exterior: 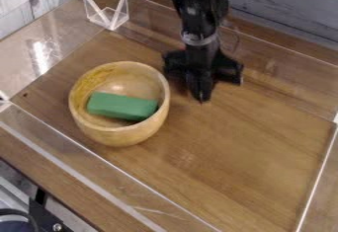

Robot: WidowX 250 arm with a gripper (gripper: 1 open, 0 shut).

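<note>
My black gripper [203,81] hangs low over the wooden table just right of the bowl, blurred, its fingertips near the tabletop; whether it holds anything cannot be seen. A wooden bowl [97,126] at the left holds a green block [123,107].
The wooden table [231,167] is clear at the front and right. A clear V-shaped holder [109,14] stands at the back left. Low walls edge the table at the back and sides.
</note>
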